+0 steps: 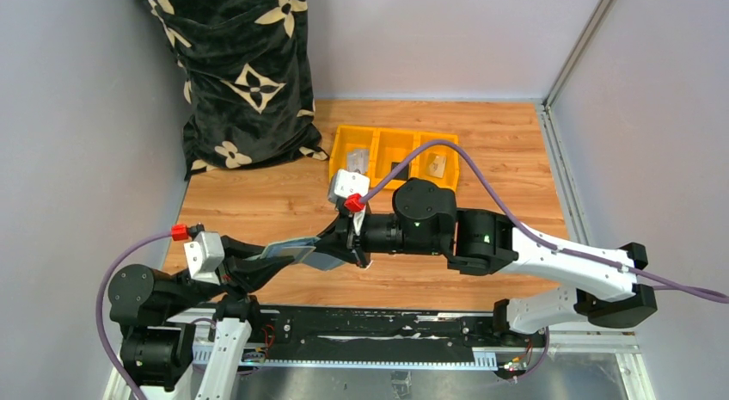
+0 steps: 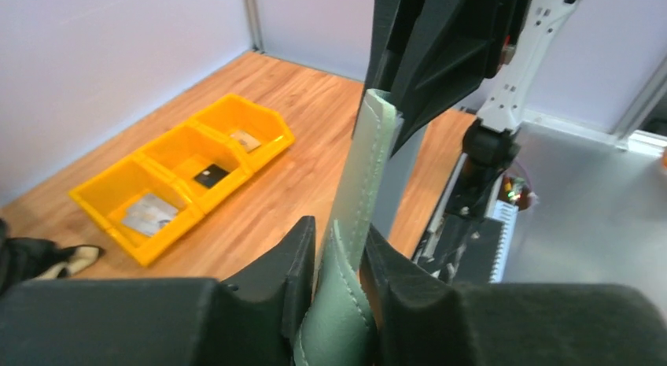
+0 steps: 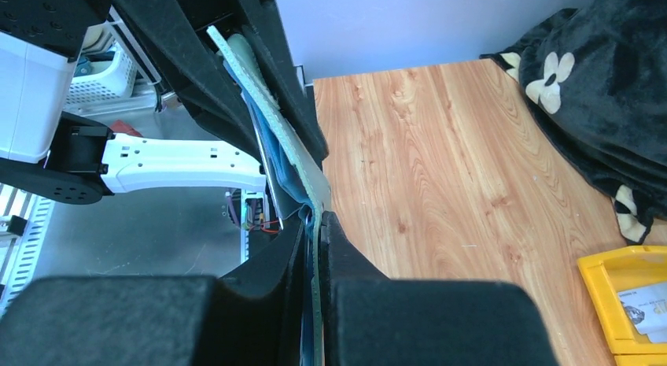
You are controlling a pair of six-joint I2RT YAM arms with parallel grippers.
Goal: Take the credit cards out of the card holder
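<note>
A thin pale-green card holder (image 1: pixel 290 248) with light stitching spans the two grippers above the table. My right gripper is shut on one end of it. At the other end, my left gripper is partly open, a finger on each side of the holder (image 2: pixel 362 169) with little room to spare. In the right wrist view the holder (image 3: pixel 295 149) is folded, its blue lining showing between the layers. Whether the left fingers press on it, I cannot tell. No credit card can be clearly made out in it.
A yellow tray (image 1: pixel 373 157) with three compartments stands at the back. It holds a whitish packet (image 2: pixel 149 214), a black flat piece (image 2: pixel 211 175) and a small brownish piece (image 2: pixel 245 141). A dark patterned cushion (image 1: pixel 249 82) lies back left. Bare wood surrounds the tray.
</note>
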